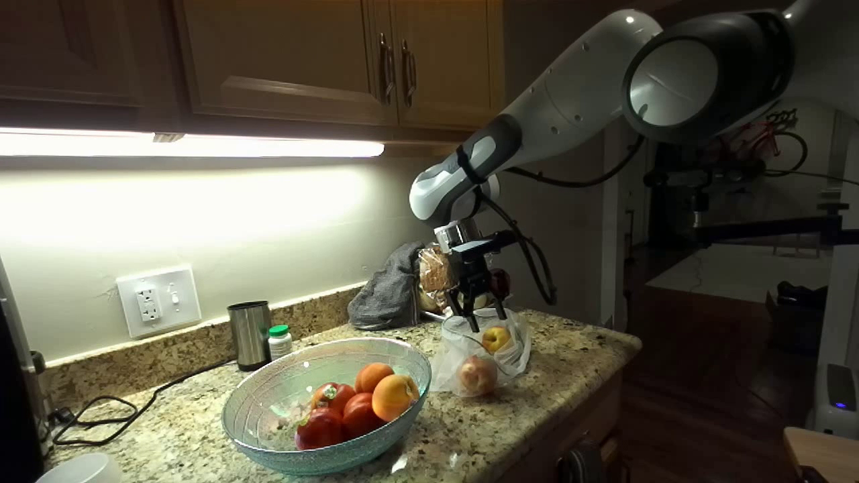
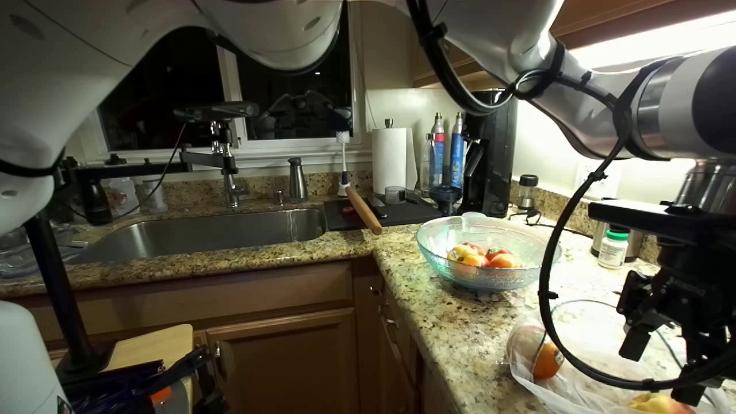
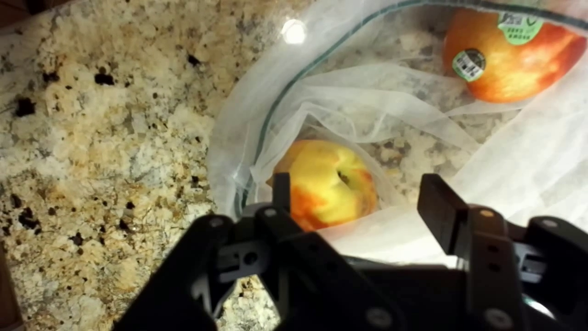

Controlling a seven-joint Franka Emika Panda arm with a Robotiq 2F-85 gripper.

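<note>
A white mesh bag (image 1: 447, 365) with a green-trimmed mouth lies on the counter, holding two fruits. In the wrist view a yellow-red peach (image 3: 330, 185) sits inside the bag just ahead of my fingers, nearer the left one. The second fruit, red-orange with stickers (image 3: 510, 58), is at the upper right there. My gripper points down over the bag, its fingers apart with nothing held between them. A green glass bowl (image 1: 266, 439) to the left in exterior view 1 contains several red and orange fruits (image 1: 362, 414).
Behind the bag are a grey cloth (image 1: 390, 290) and a wrapped loaf (image 1: 435, 274). A steel tumbler (image 1: 250, 334) and a green-capped bottle (image 1: 279, 342) stand by the wall. Bare granite counter (image 3: 110, 165) lies left of the bag in the wrist view.
</note>
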